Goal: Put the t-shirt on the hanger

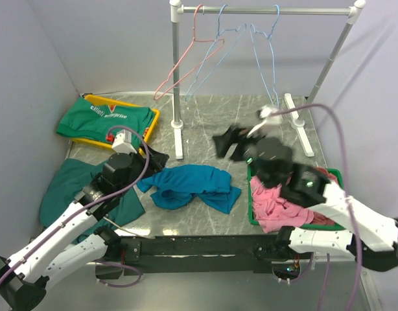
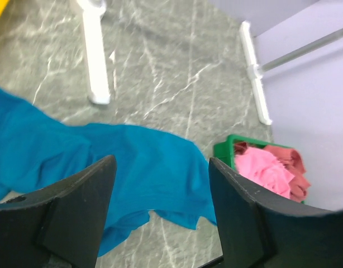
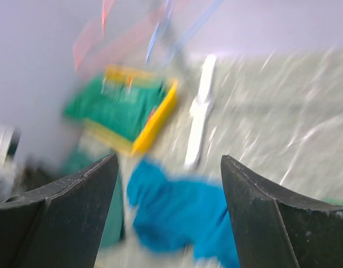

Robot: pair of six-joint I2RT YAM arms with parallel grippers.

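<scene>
The teal t-shirt [image 1: 194,186] lies rumpled and folded over on the marble table in the middle, with no gripper on it. My left gripper [image 1: 159,160] is open just above the shirt's left end; in the left wrist view the cloth [image 2: 155,162] shows beyond its parted fingers [image 2: 87,195]. My right gripper [image 1: 222,144], blurred, is raised above and behind the shirt's right side, open and empty. On the rail [image 1: 264,10] hang a pink hanger [image 1: 194,40] and blue hangers [image 1: 218,37], the pink one crossing a blue one.
A yellow tray [image 1: 155,127] with green cloth stands at the back left. Dark green shorts [image 1: 69,188] lie front left. At the right, a green basket [image 1: 251,210] holds pink cloth [image 1: 277,202]. Bare table shows behind the shirt, between the rack's feet [image 1: 178,142].
</scene>
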